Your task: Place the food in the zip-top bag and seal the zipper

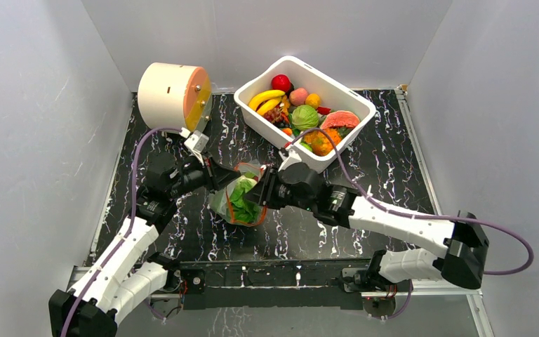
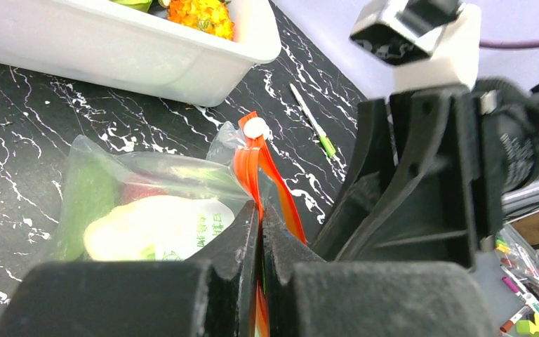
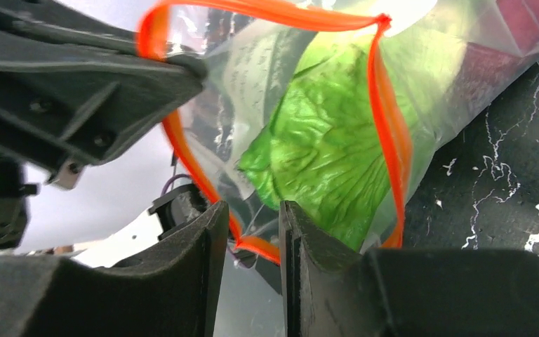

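Note:
The clear zip top bag (image 1: 223, 205) stands with its orange-edged mouth gaping, the orange rim (image 2: 248, 172) upright in the left wrist view. Inside are a leafy green vegetable (image 3: 323, 147) and a pale item (image 2: 158, 228) seen through the film. My left gripper is shut on the rim on one side of the mouth. My right gripper stands part open at the mouth's other side, its fingers (image 3: 214, 232) near the lower orange edge. Part of that edge shows in the gap; whether it lies between the fingers, I cannot tell.
Behind the bag, a white bin (image 1: 362, 111) holds several toy foods. A cream and orange round box (image 1: 161, 97) stands at the back left. A green-tipped pen (image 2: 316, 123) lies on the dark table, which is bare to the right (image 1: 386, 154).

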